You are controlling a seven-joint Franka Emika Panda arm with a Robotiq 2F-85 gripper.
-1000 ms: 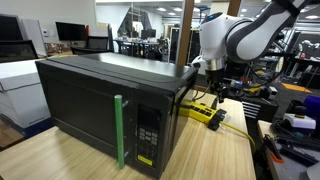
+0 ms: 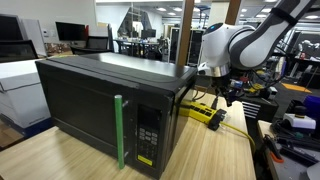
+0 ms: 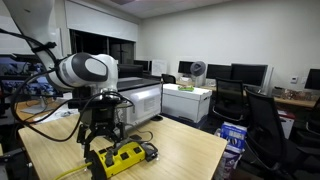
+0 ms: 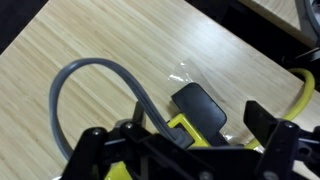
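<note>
My gripper is open, its two dark fingers set wide apart in the wrist view. Below and between them lies a yellow and black device on the wooden table, with a black block-shaped end. A grey cable loops up in front of it. In exterior view 1 the yellow device rests beside the microwave's right end, under the arm. Exterior view 2 shows the arm over the yellow device; the fingertips are hard to make out there.
A black microwave with a green handle fills much of the table. A yellow cable trails from the device toward the table edge. Bare wood lies open beyond the device. Boxes and chairs stand off the table.
In exterior view 1 the arm looks slightly lower and shifted over the device compared with before. The yellow device and the microwave have not moved.
</note>
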